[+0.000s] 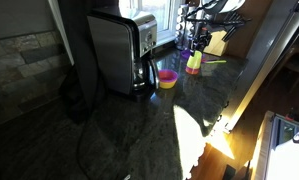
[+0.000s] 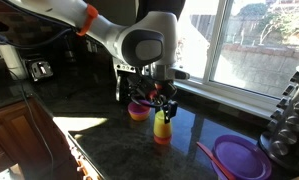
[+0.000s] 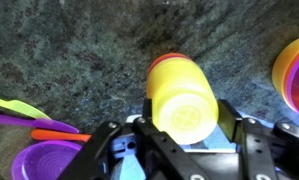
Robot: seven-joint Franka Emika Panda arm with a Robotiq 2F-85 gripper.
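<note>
A yellow cup-like item with an orange-red lower part [image 3: 182, 100] stands between the fingers of my gripper in the wrist view. The fingers are closed in on it from both sides. Exterior view 2 shows the same yellow item [image 2: 161, 128] upright under my gripper [image 2: 157, 104], at or close to the dark counter; whether its base touches cannot be told. From exterior view 1, the yellow item [image 1: 194, 62] appears small, near the window end of the counter.
Pink and yellow bowls [image 1: 167, 78] sit near the coffee maker [image 1: 127, 50]. A purple plate [image 2: 241, 155] lies near a spice rack [image 2: 287, 115]. Coloured utensils [image 3: 49, 128] and a purple plate [image 3: 47, 160] lie left in the wrist view. Counter [image 1: 139, 125] toward the front is clear.
</note>
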